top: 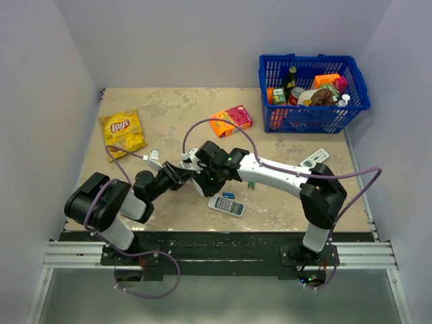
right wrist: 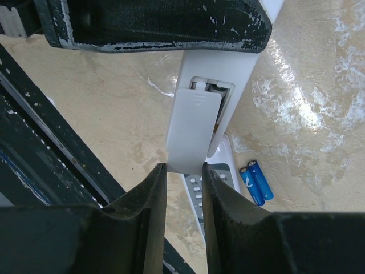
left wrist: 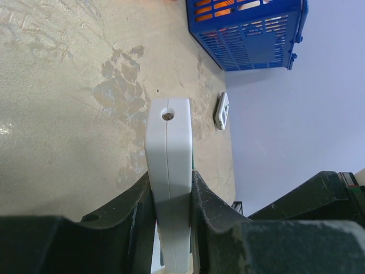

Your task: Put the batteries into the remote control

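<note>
My left gripper is shut on a white remote control, held raised off the table. In the right wrist view that remote shows its back, with part of the open battery compartment visible and a metal contact inside. Over the compartment's lower part lies the white battery cover, slightly askew to the opening. My right gripper has a fingertip against each side of the cover's near end. How much of the compartment is filled cannot be seen under the cover. Two blue batteries lie on the table.
A second white remote lies keypad up below the grippers. Green batteries are just right of them. Farther off are another remote, a chips bag, an orange-pink box and a blue basket. Front centre-right table is clear.
</note>
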